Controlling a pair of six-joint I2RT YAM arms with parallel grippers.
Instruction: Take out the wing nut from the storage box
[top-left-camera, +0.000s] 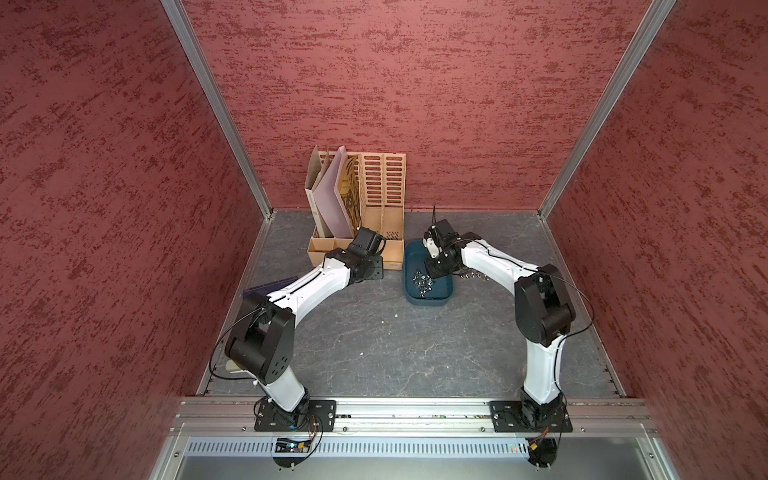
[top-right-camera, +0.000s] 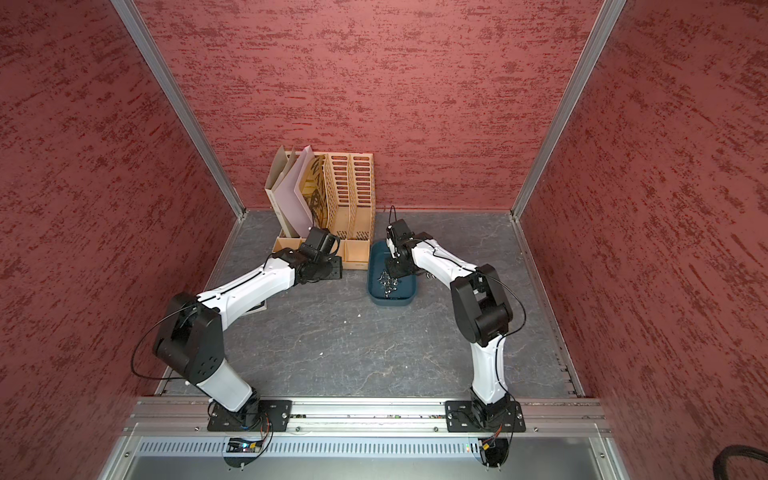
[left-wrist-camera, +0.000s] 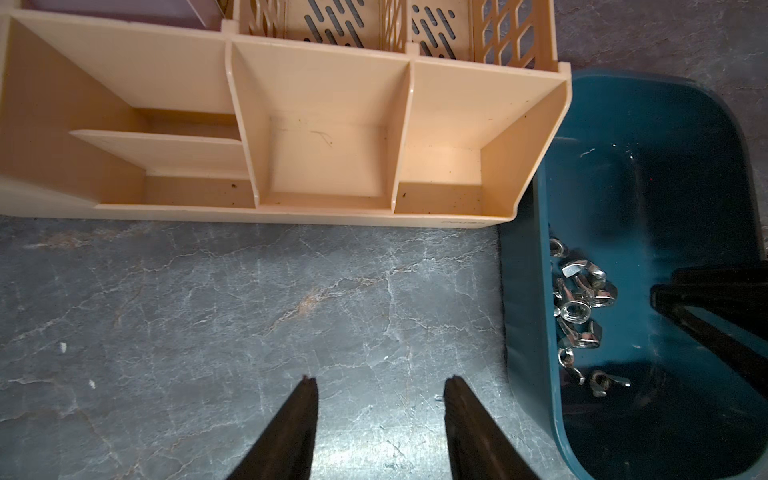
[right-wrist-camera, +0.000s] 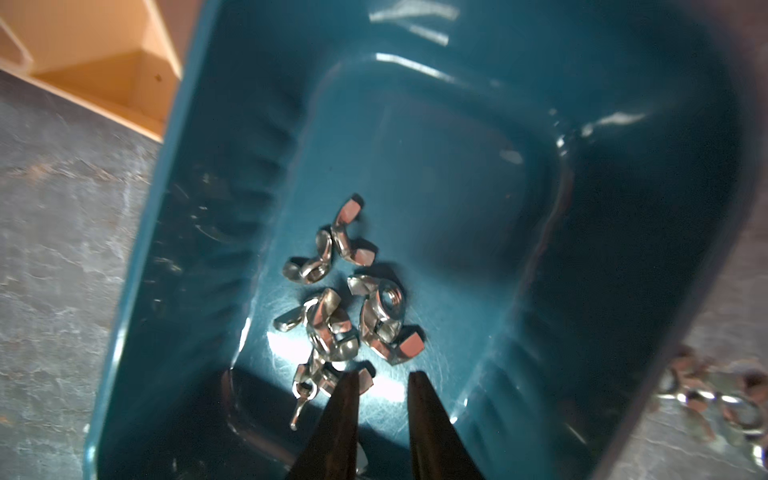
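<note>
Several shiny metal wing nuts (right-wrist-camera: 320, 324) lie heaped in the blue storage box (right-wrist-camera: 448, 144), toward its near left side in the right wrist view. My right gripper hangs over the box with its fingers apart and nothing between them; the heap shows just beyond the fingertips. More wing nuts (right-wrist-camera: 712, 396) rest on the table to the right of the box. In the left wrist view my left gripper is open above bare table, left of the box, empty. The right gripper's dark fingers (left-wrist-camera: 712, 296) reach in over the box there.
A beige organizer (left-wrist-camera: 320, 212) with empty front compartments touches or nearly touches the box's left side. Folders (top-left-camera: 332, 196) stand in its back left. The grey table (top-left-camera: 384, 344) in front is clear.
</note>
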